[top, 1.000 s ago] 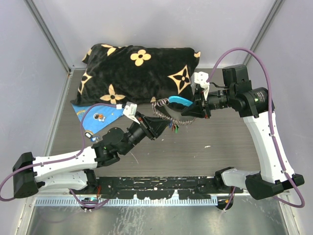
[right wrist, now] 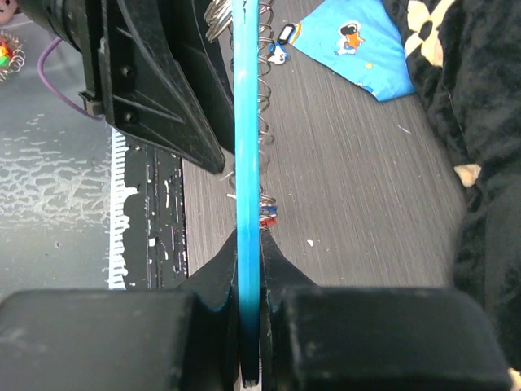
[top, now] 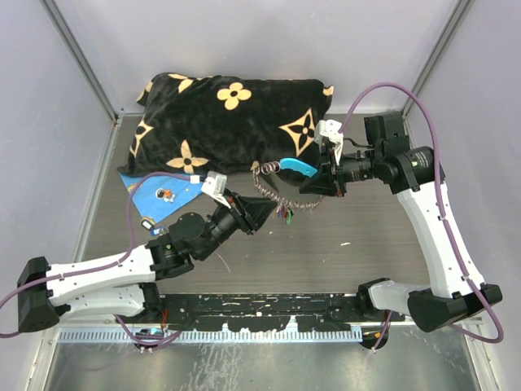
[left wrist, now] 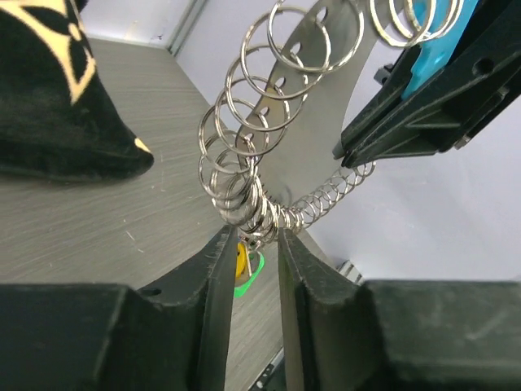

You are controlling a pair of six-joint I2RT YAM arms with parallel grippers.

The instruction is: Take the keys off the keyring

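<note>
My right gripper (top: 332, 186) is shut on the blue strip (right wrist: 247, 106) of the keyring, a curved grey plate (left wrist: 309, 130) threaded with many metal rings (left wrist: 269, 49). It holds the keyring up at centre right in the top view. My left gripper (top: 260, 218) sits just below left of it; in the left wrist view its fingertips (left wrist: 290, 244) are part open, right at the lower rings, where small yellow and green items (left wrist: 248, 281) hang behind. I cannot tell whether anything is between them.
A black patterned cushion (top: 232, 122) lies along the back. A light blue cloth (top: 163, 201) with a small gadget (top: 148, 226) is at the left. Bare floor is in front and to the right.
Both arms have shifted slightly left, my left gripper a little down and away from the hanging rings. The right gripper still holds the blue strip.
</note>
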